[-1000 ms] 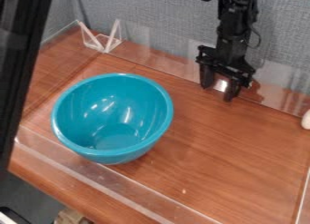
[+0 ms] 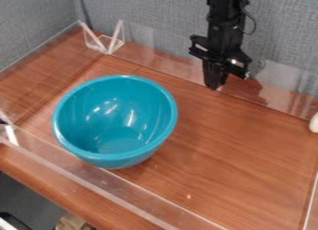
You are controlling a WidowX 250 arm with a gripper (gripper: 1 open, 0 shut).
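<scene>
The black robot arm hangs at the back right of the camera view, with its gripper point(image 2: 214, 77) low over the rear of the wooden tabletop point(image 2: 211, 169). The gripper looks shut, with nothing visible between its fingers, though it is small and dark. A large blue bowl point(image 2: 114, 122) stands on the left part of the table, in front of and to the left of the gripper.
A clear plastic bracket point(image 2: 102, 38) stands at the back left. A clear barrier runs along the rear edge. A white object point(image 2: 311, 124) shows at the right edge. The centre and right of the table are bare.
The arm and gripper have shifted a little left and up since a second ago. The bowl looks unmoved.
</scene>
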